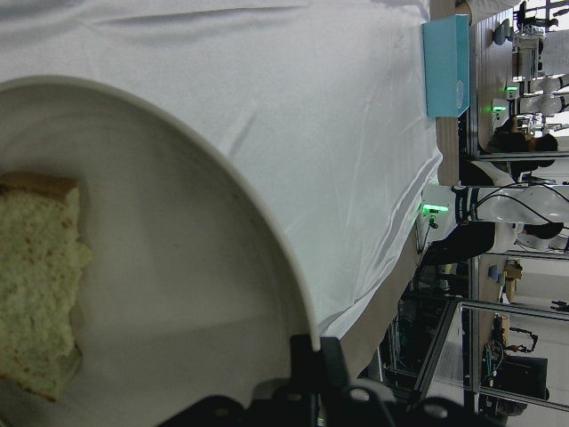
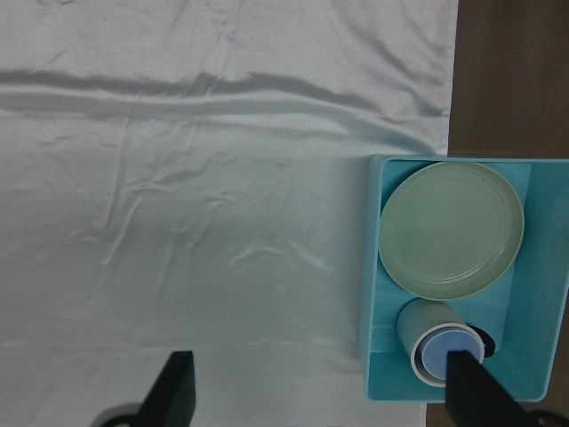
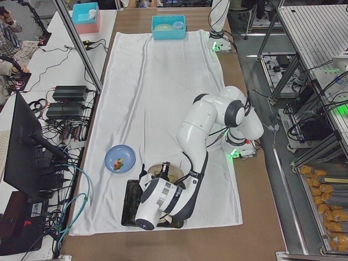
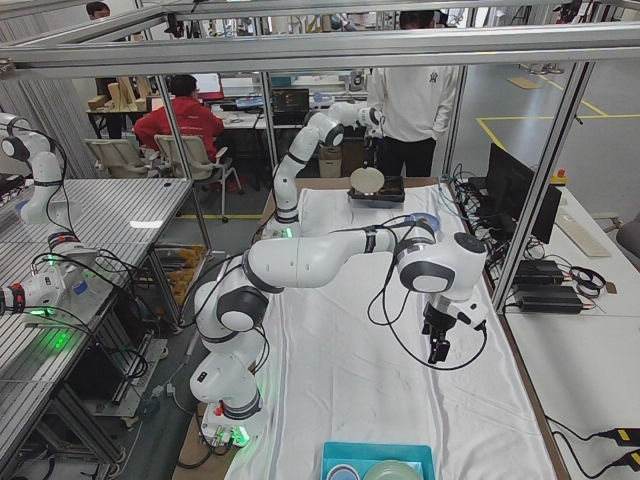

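Note:
My left gripper is shut on the rim of a beige plate [image 1: 196, 240] with a slice of bread [image 1: 36, 276] on it. The plate is tilted up over a black tray [image 3: 130, 201], which the arm partly hides. A blue plate [image 3: 119, 149] with small coloured pieces lies beside the tray. My right gripper [image 4: 438, 340] hangs open over the cloth at the other end, with nothing between its fingers.
A turquoise bin [image 2: 369, 276] holds a green plate [image 2: 449, 227] and a cup [image 2: 422, 329] with a blue one inside. The middle of the white cloth [image 3: 163, 92] is clear.

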